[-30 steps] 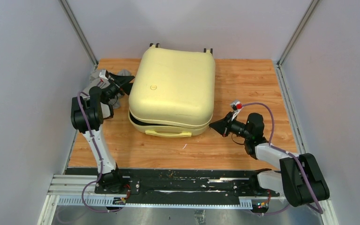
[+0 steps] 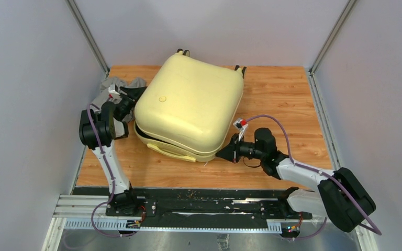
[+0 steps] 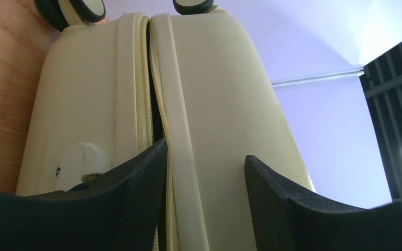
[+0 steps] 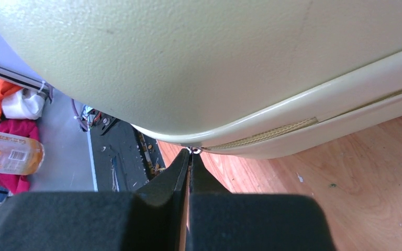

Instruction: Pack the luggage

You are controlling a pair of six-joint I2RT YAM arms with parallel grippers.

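A pale yellow suitcase (image 2: 191,99) lies flat and askew on the table, its lid down. At its front left a dark gap shows between the lid and the base. In the left wrist view, the zipper track (image 3: 162,110) on the side stands apart. My left gripper is part open there, one fingertip at the gap and the other in front of the lid's side. At the front right corner my right gripper is shut, with a small metal zipper pull (image 4: 196,150) at its tips. Zipper teeth (image 4: 272,135) run along the seam beside it.
Grey cloth (image 2: 107,89) lies left of the suitcase, partly under the left arm. Bare table (image 2: 288,99) is free on the right and along the front. The suitcase wheels (image 2: 241,71) are at the back edge.
My right gripper has moved left and toward the front edge. The suitcase has turned, its front end swinging left and forward. My left gripper has shifted slightly left and forward beside the suitcase.
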